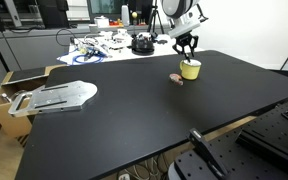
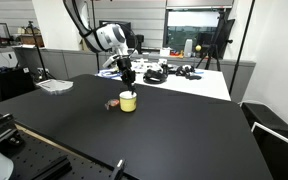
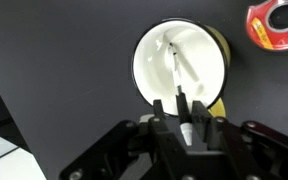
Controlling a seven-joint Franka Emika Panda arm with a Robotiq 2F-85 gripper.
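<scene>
A yellow mug (image 1: 190, 70) with a white inside stands upright on the black table, also visible as the mug (image 2: 128, 102) in the second exterior view. Within it leans a thin stick-like object (image 3: 176, 72), light grey towards the mug's bottom and darker with a pale end near the camera. My gripper is over the mug's rim, its fingers on either side of the stick's upper part. The fingers look partly open, with small gaps beside the stick. The exterior views are too small to show any contact.
A red tape roll or dispenser (image 3: 278, 22) lies close beside the mug. A silver-grey metal plate (image 1: 62, 97) rests at the table's left in the first exterior view. Cables and tools (image 1: 106, 42) crowd the background. Much of the black table (image 2: 189, 120) is bare.
</scene>
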